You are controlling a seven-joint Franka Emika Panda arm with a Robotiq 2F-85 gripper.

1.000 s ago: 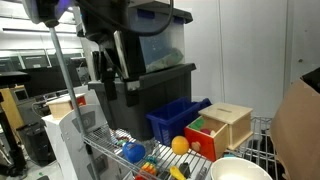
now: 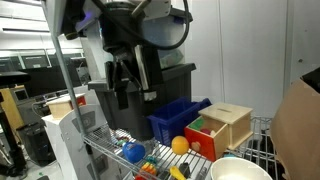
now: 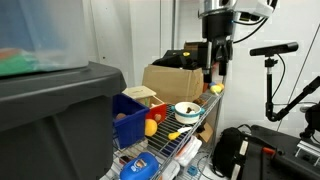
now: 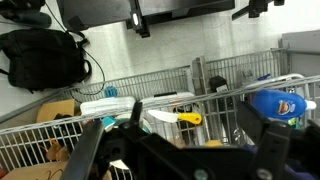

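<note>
My open gripper [image 2: 135, 96] hangs above the wire rack, with nothing between its fingers. In exterior view 2 the gripper [image 3: 214, 76] stands high near the rack's far end, clear of the objects. The wrist view looks down past the dark gripper at a yellow-handled item [image 4: 187, 117] on the rack and a blue item [image 4: 278, 104] to the right. An orange ball [image 2: 180, 145] and a white bowl [image 2: 239, 170] show in exterior view 1; the bowl [image 3: 187, 111] appears whole in exterior view 2. The fingers partly cover the rack in the wrist view.
A blue bin [image 2: 181, 120] and a wooden box [image 2: 226, 122] stand at the rack's back. The large dark bin [image 3: 55, 135] rises beside them, and a cardboard box [image 3: 172, 84] is at the far end. Open floor [image 4: 165, 58] lies along the rack's front.
In exterior view 1 my gripper has shifted to the right and slightly down, staying open. The objects on the rack have not moved.
</note>
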